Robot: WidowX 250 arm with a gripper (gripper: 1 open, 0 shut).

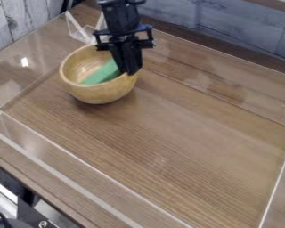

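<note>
A round tan bowl (85,88) sits on the wooden table toward the upper left, holding a green oblong object (100,74). My black gripper (128,64) comes down from the top over the bowl's right side, beside the green object. Whether it is shut on the object or the rim is hard to tell.
The wooden table (192,151) is bare to the right and in front. A wall (228,22) runs along the back, with a white object near the bowl at the back left. A dark item lies at the bottom-left corner.
</note>
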